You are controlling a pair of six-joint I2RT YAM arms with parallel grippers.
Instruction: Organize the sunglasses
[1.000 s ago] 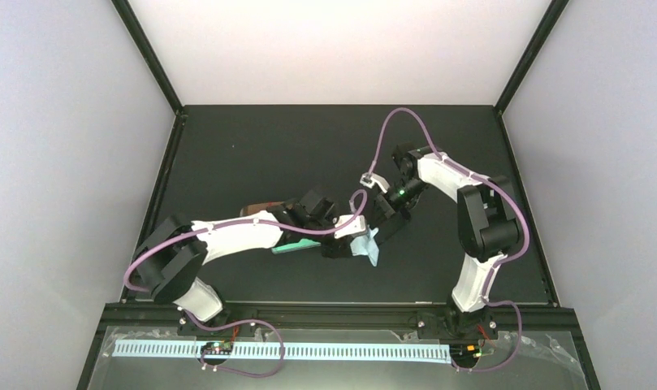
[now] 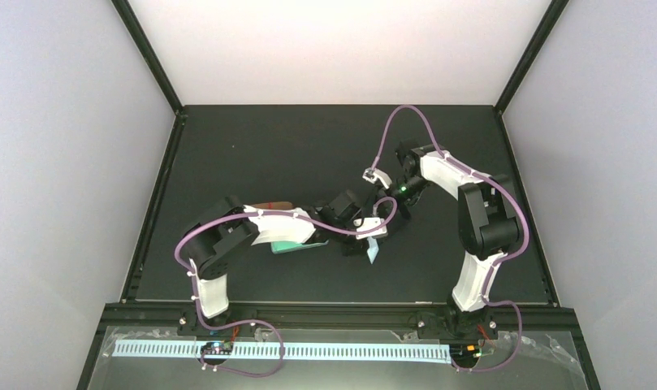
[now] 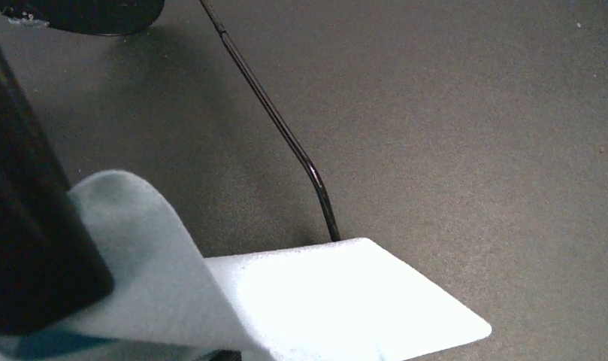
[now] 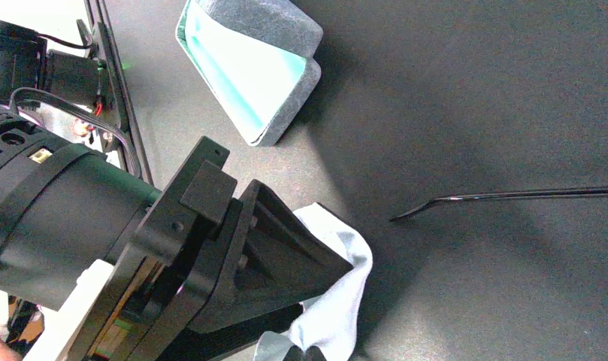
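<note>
Black sunglasses are partly visible in the left wrist view, the thin temple [image 3: 270, 105] lying across the mat and a dark lens [image 3: 75, 11] at top left. A pale blue cloth [image 3: 346, 297] spreads beside the temple, with a folded flap against my right gripper's dark finger [image 3: 30, 226]. In the right wrist view the cloth [image 4: 334, 301] is bunched by black gripper parts, and a grey case with mint lining [image 4: 240, 75] lies open. My right gripper [image 2: 382, 197] is near the left one at centre; its fingertips are indistinct.
The dark mat [image 2: 309, 146] is clear toward the back and along the front. A brown object [image 2: 268, 205] lies behind the left arm. The frame rails bound the mat.
My left arm has moved to the right, its wrist now over the cloth, covering more of it from above. The right arm has barely moved.
</note>
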